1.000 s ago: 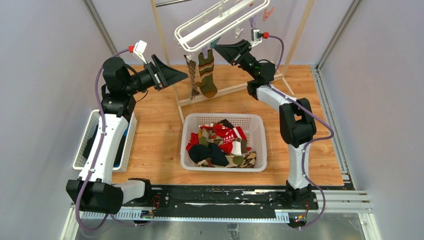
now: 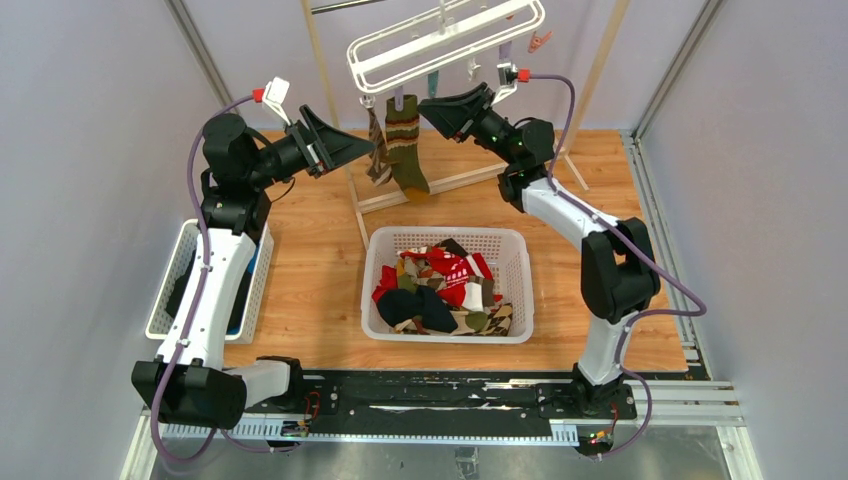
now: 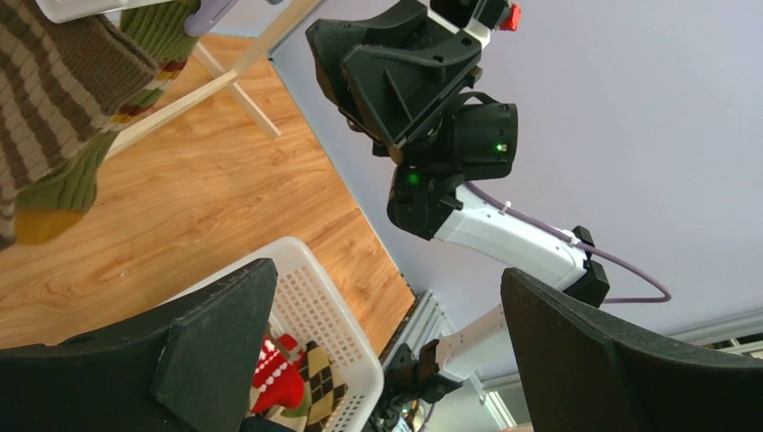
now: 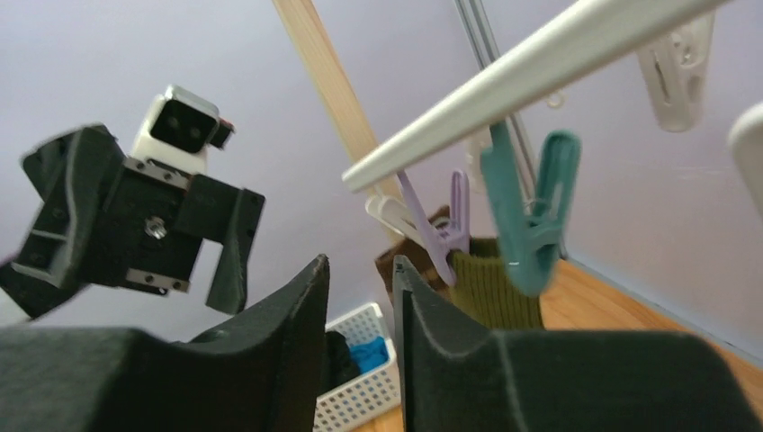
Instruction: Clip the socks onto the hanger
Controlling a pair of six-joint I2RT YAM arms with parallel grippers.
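From the white hanger (image 2: 440, 45) two socks hang side by side: a brown striped sock (image 2: 378, 150) and a green patterned sock (image 2: 405, 145). A purple clip (image 4: 441, 229) grips the green sock's top in the right wrist view. A teal clip (image 4: 531, 207) beside it carries nothing that I can see. My left gripper (image 2: 352, 152) stands open just left of the striped sock, with nothing between its fingers. Close under the hanger, to the right of the green sock, is my right gripper, its fingers parted by a narrow gap with nothing between them.
A white basket (image 2: 377, 300) of mixed socks stands front centre. Another white bin (image 2: 160, 310) with dark and blue items lies under the left arm. The wooden stand (image 2: 465, 180) rises behind the socks. Bare table shows on both sides of the front basket.
The hanger has swung a little and both hanging socks have shifted slightly left. My right gripper has moved slightly and its arm's elbow has swung outward right. The left arm looks still.
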